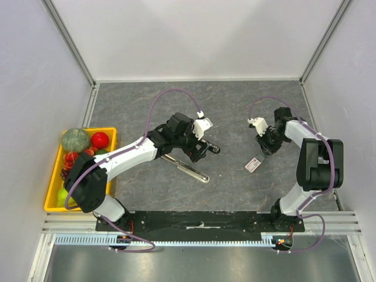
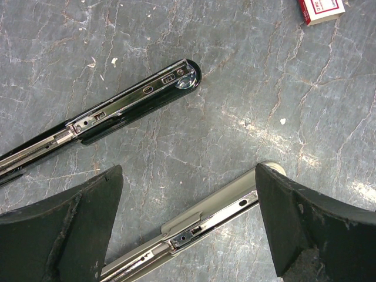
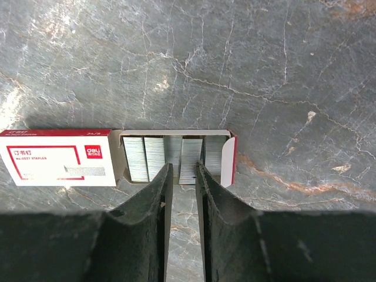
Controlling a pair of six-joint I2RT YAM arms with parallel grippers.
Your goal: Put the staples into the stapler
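Observation:
In the right wrist view, an opened white and red staple box (image 3: 57, 157) has its tray uncovered, with several grey staple strips (image 3: 155, 157) side by side in it. My right gripper is over the tray, its narrow fingertips closed on one staple strip (image 3: 191, 157) that stands out from its neighbours. How far it is lifted I cannot tell. My left gripper hangs open with nothing between its fingers. Below it lie two opened-out staplers, a black stapler (image 2: 135, 103) and a beige stapler (image 2: 226, 202), both with their metal channels showing.
A yellow bin (image 1: 53, 194) of toy fruit stands at the far left. Between the staplers and the staple box the grey tabletop (image 1: 235, 117) is clear. Walls border the table at the back and both sides.

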